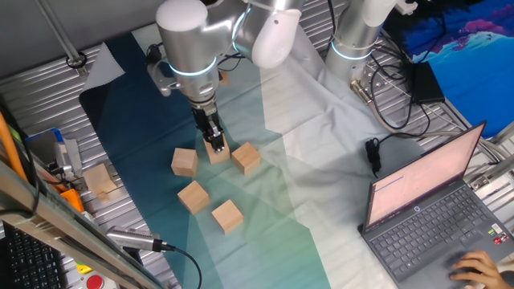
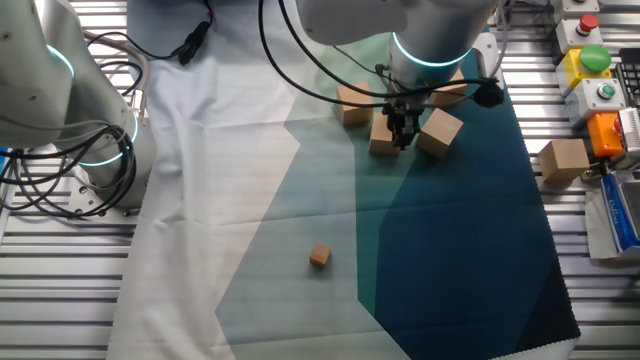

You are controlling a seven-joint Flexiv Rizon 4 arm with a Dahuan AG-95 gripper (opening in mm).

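Observation:
Several wooden cubes lie on the cloth. My gripper (image 1: 217,147) points down at the middle cube (image 1: 218,156) of the back row, its dark fingers covering part of that cube. A left cube (image 1: 184,163) and a right cube (image 1: 246,158) flank it closely, while two others, a front-left cube (image 1: 193,197) and a front cube (image 1: 227,217), sit apart nearer the front. From the other side, the gripper (image 2: 404,138) overlaps the edge of the same middle cube (image 2: 382,136). Neither view settles whether the fingers are open or grip it. A much smaller cube (image 2: 320,255) lies alone.
Off the cloth, another wooden block (image 2: 563,160) rests on the slatted table beside button boxes (image 2: 594,92). A laptop (image 1: 434,213) with a person's hand (image 1: 479,269) stands at the right. Cables (image 2: 370,98) hang near my gripper. Bare cloth surrounds the small cube.

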